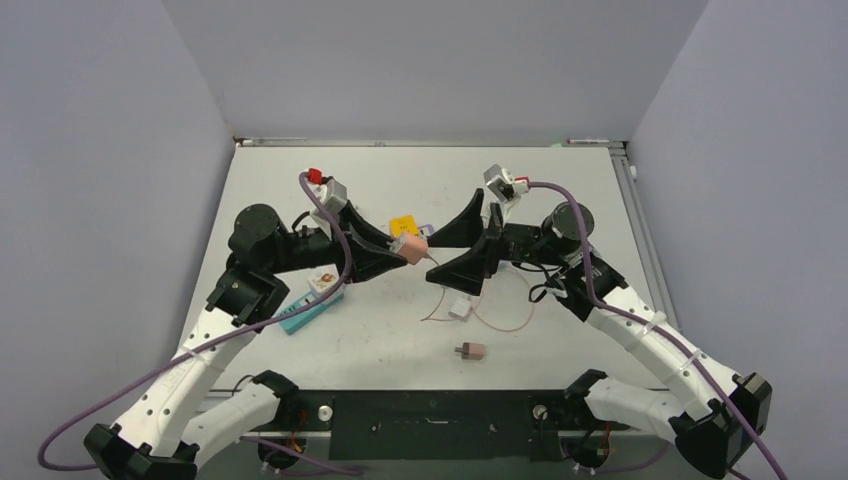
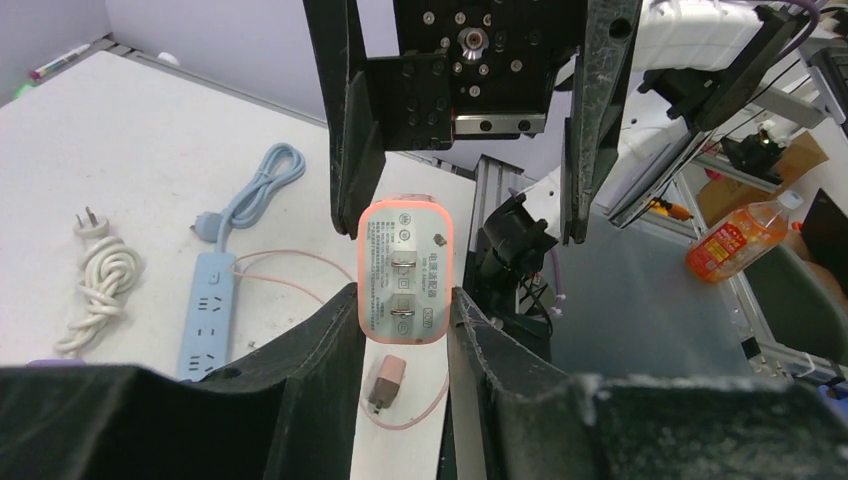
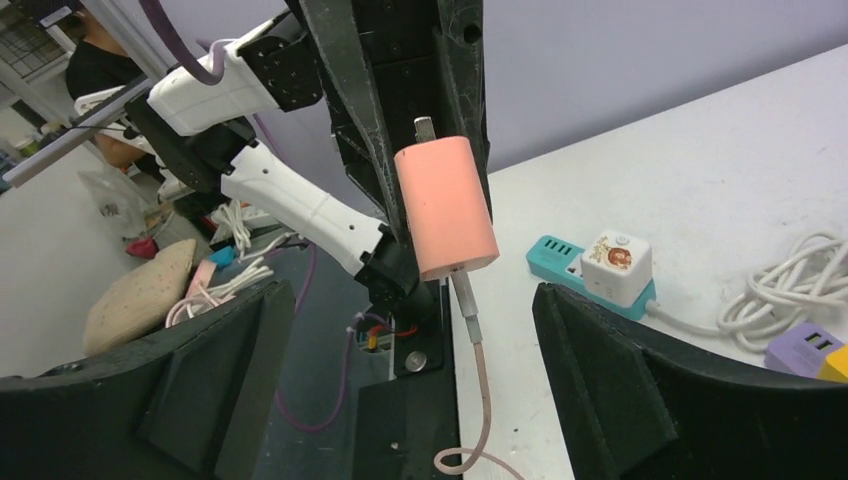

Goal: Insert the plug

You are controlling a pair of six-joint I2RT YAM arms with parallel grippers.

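A pink charger plug (image 1: 410,249) with a cable trailing from it is held in the air by my left gripper (image 1: 397,250), which is shut on it; its end face (image 2: 405,270) with two prongs fills the middle of the left wrist view. Facing it from the right, my right gripper (image 1: 436,262) is open, apart from the charger (image 3: 446,205). A second pink plug (image 1: 471,351) lies low on the table. A blue power strip (image 2: 207,305) and a teal strip (image 1: 305,315) with a white cube lie on the table.
A yellow block (image 1: 401,223), a purple block (image 3: 795,350), a white adapter (image 1: 460,309) and coiled cables (image 2: 110,275) lie around. The table (image 1: 280,190) is bare along its back, but not in front of the grippers.
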